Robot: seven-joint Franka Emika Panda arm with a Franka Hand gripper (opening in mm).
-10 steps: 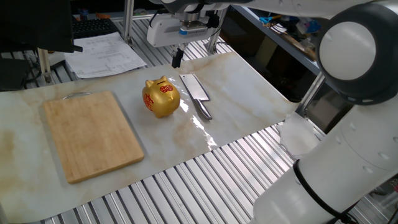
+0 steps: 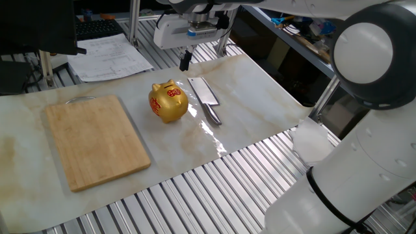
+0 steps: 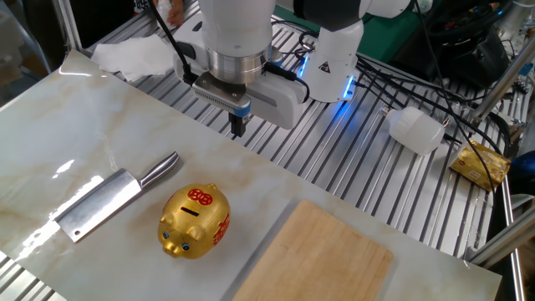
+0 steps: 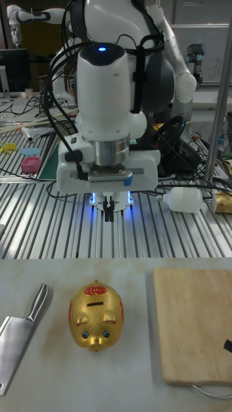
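Observation:
My gripper [image 4: 109,210] hangs in the air above the table, fingers pointing down. Its two dark fingers are together, and nothing shows between them. A gold piggy bank [image 2: 169,102] with red markings stands upright on the marbled mat, apart from the gripper. Beside it lies a cleaver [image 3: 102,201] with a broad steel blade and metal handle, flat on the mat. On the pig's other side a wooden cutting board [image 2: 97,142] rests flat, a metal loop at one end. Exterior view 2 cuts off part of the board.
The marbled mat [image 2: 250,107] has free room around the cleaver and between the pig and the board. Slatted metal table surface [image 2: 214,188] borders it. Printed papers [image 2: 107,62] lie behind. A white bulb-shaped object [image 3: 415,130] and a gold packet [image 3: 480,165] sit on the slats.

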